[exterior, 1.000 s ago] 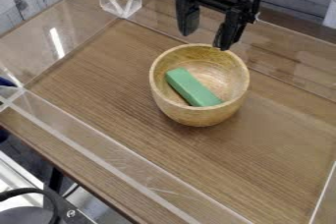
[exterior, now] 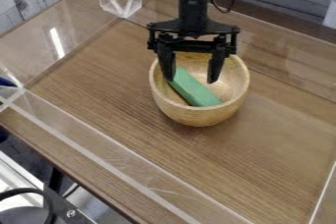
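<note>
A round tan bowl [exterior: 201,114] sits on the wooden table [exterior: 105,149], holding a green oblong block [exterior: 196,91] that lies diagonally. My black gripper [exterior: 190,67] reaches down from the top over the bowl, its two fingers spread apart on either side above the block's upper end. The fingers look partly over or inside the bowl's rim; whether they touch the block I cannot tell.
A clear plastic piece [exterior: 121,0] stands at the back left. Transparent strips run along the left edge, and black cables lie at the lower left. The table to the left and in front of the bowl is clear.
My gripper has come down and forward from behind the bowl to over it, turning so its fingers now straddle the area above the green block. The bowl has stayed in place.
</note>
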